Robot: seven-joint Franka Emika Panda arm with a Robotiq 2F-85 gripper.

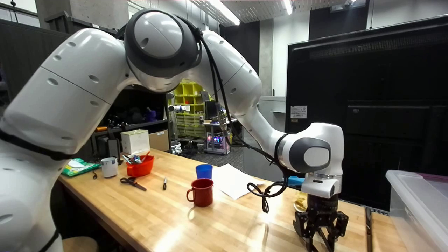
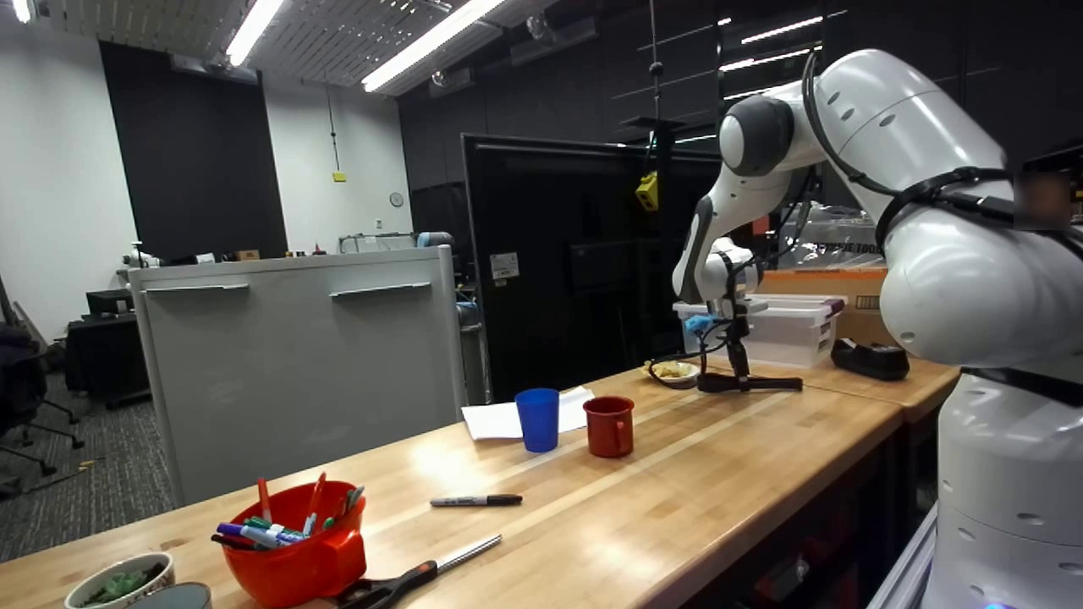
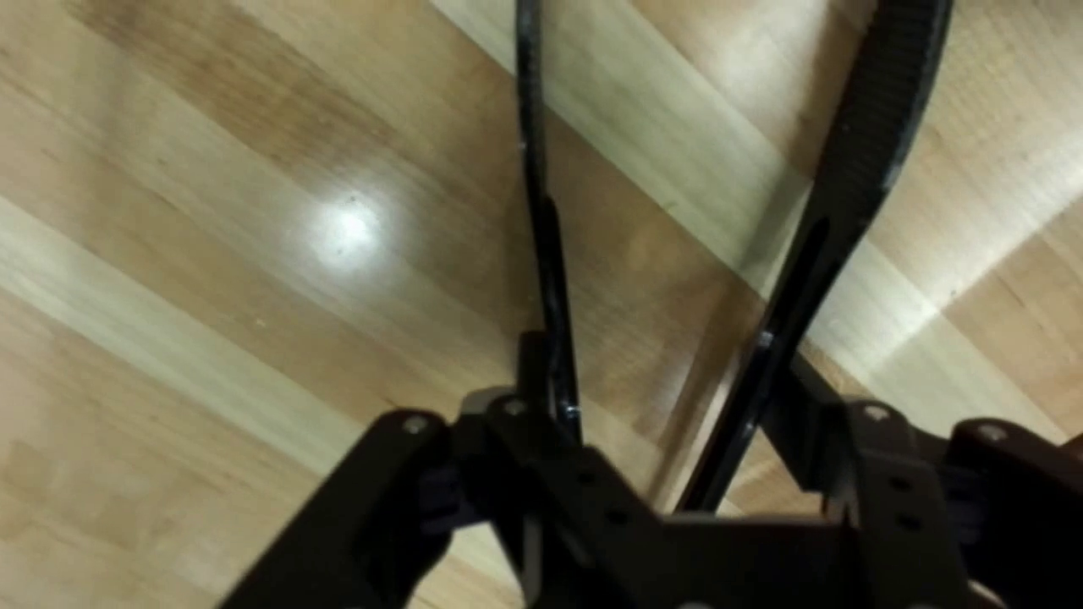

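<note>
Black tongs [image 3: 848, 178] lie on the wooden table [image 3: 203, 233], their two arms spread apart and running down between my fingers in the wrist view. My gripper points straight down around them, one finger close against each arm; its fingers stand part open. Whether both fingers press on the tongs is hard to tell. From the first exterior view, the gripper [image 1: 321, 243] is low at the table's right end, with the tongs' lower part cut off by the frame. In the second exterior view the tongs [image 2: 766, 384] lie flat beneath the gripper [image 2: 739, 367].
A plate of yellow food [image 2: 670, 370] sits beside the gripper, and a clear plastic bin [image 2: 782, 330] stands behind it. A red mug [image 1: 202, 191], a blue cup [image 1: 204, 170] and white paper [image 1: 231, 180] are farther along. Scissors [image 1: 133, 183] and a marker [image 2: 477, 501] lie near a red pen container [image 2: 305, 568].
</note>
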